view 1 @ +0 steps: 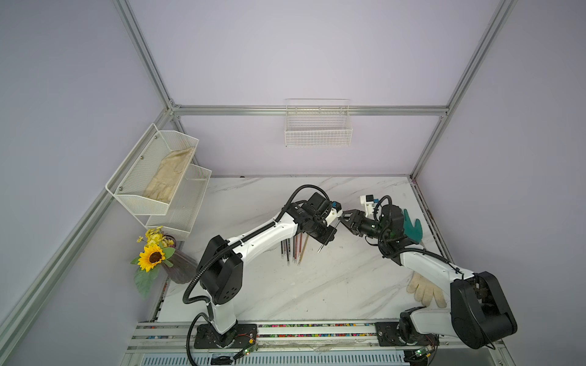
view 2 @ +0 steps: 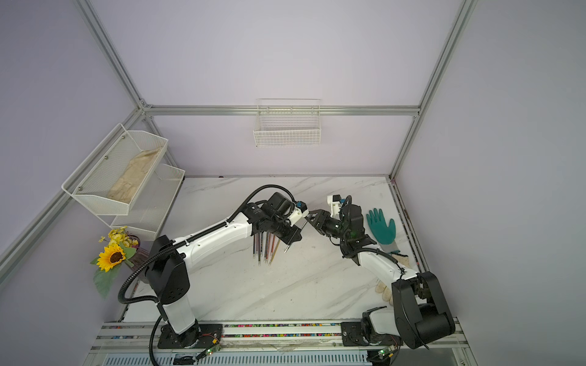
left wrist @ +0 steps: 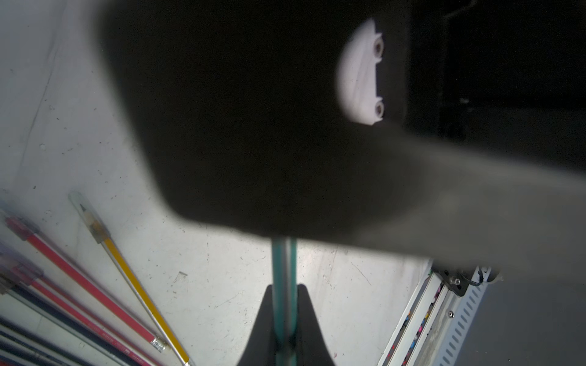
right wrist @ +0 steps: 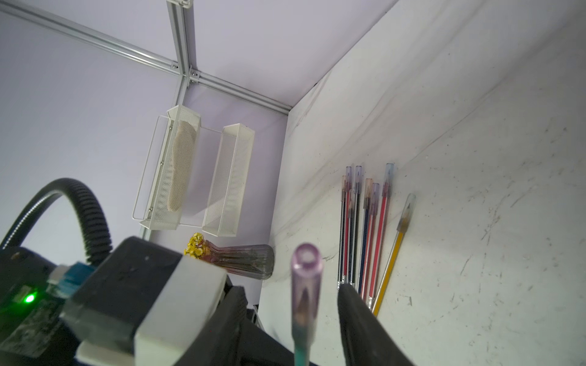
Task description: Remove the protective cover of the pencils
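Note:
A teal pencil (left wrist: 285,268) stands lengthwise between the fingertips of my left gripper, which is shut on it. On the pencil's end sits a translucent pinkish cap (right wrist: 305,283). My right gripper is partly open, one finger on each side of the cap, with gaps showing between the cap and both fingers. Several capped pencils lie on the table; a yellow pencil (right wrist: 388,268) is nearest, beside a red pencil (right wrist: 379,241), each with its clear cap on. In the top left view the two grippers face each other above the table, close together.
A teal glove (view 2: 381,227) and a beige glove (view 1: 427,288) lie at the right edge. White wire baskets (view 1: 152,177) and a vase of flowers (view 1: 180,266) occupy the left side. Much of the marble-look table (view 1: 293,299) is bare.

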